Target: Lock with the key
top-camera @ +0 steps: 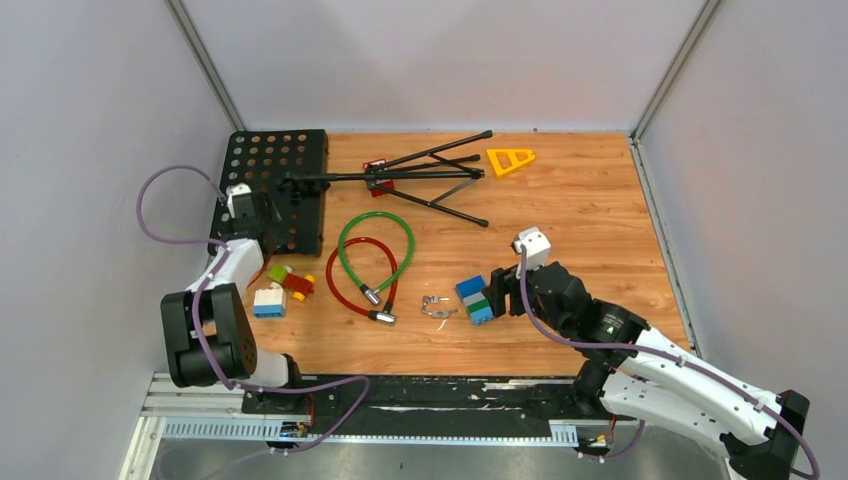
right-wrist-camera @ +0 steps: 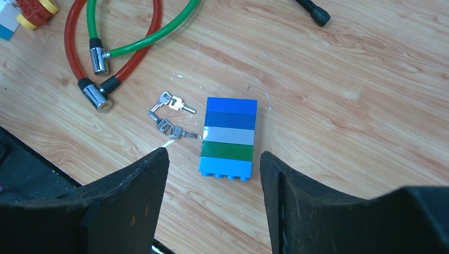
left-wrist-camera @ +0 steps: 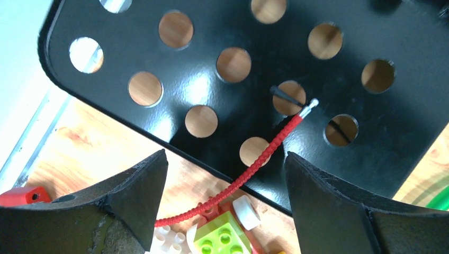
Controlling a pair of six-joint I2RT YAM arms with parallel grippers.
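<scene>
A bunch of small silver keys (right-wrist-camera: 172, 119) lies flat on the wooden table, just left of a stack of blue, grey and green bricks (right-wrist-camera: 229, 136). Beyond it rest two looped cable locks, a red one (right-wrist-camera: 73, 50) and a green one (right-wrist-camera: 165, 33), overlapping each other. In the right wrist view my right gripper stands open above the table, its fingers apart on the near side of the brick stack with nothing held. My left gripper is open over the near edge of the black perforated tray (left-wrist-camera: 212, 95), empty.
A red cord with a metal tip (left-wrist-camera: 265, 156) crosses the tray's edge. Toy bricks (left-wrist-camera: 222, 233) lie beside it. At the back are a black tripod (top-camera: 430, 172) with its legs spread and a yellow triangle (top-camera: 511, 160). The table's right side is clear.
</scene>
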